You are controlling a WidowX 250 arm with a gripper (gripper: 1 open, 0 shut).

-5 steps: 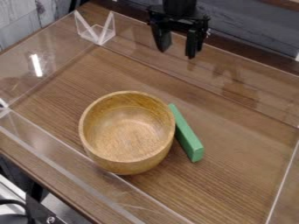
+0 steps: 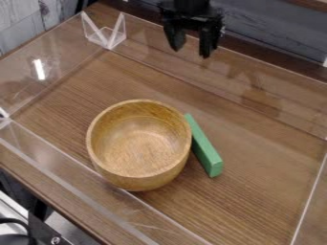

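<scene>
My gripper (image 2: 192, 36) is at the top centre of the camera view, dark, over the back of the wooden table (image 2: 269, 134), with its two fingers pointing down and apart. A round tan wooden bowl (image 2: 138, 145) stands in the lower middle. A long green block (image 2: 204, 144) lies just right of the bowl, angled toward the viewer. Both are well away from the gripper.
A clear plastic corner piece stands at the back left near the table's edge. The middle and right of the table are otherwise bare. Dark cables show at the lower left corner.
My gripper has moved slightly up and back, away from the viewer. The bowl and green block are where they were.
</scene>
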